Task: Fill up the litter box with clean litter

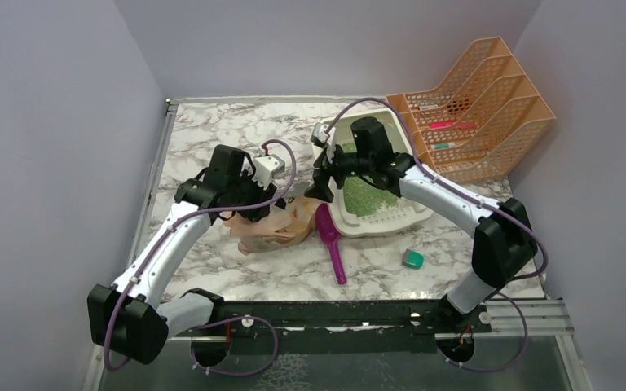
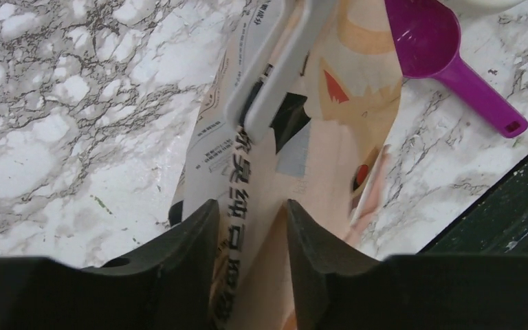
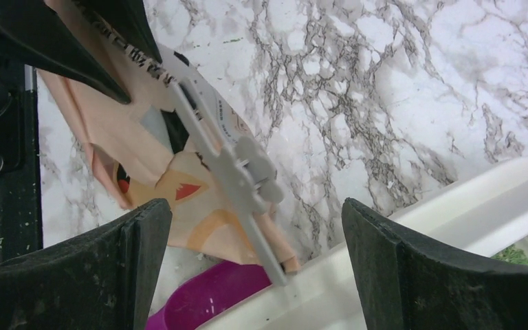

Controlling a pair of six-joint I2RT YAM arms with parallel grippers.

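Note:
A crumpled tan litter bag with printed text lies left of the litter box, which holds green litter. A pale grey clip lies across the bag's top. My left gripper is partly open over the bag, its fingertips at the printed strip; whether they touch it is unclear. My right gripper stands open near the bag's right end and the box's edge, with the clip below between its fingers. A purple scoop lies beside the box, in front.
An orange basket with small items stands at the back right. A small green object lies at the front right. The marble table is bare at the back left.

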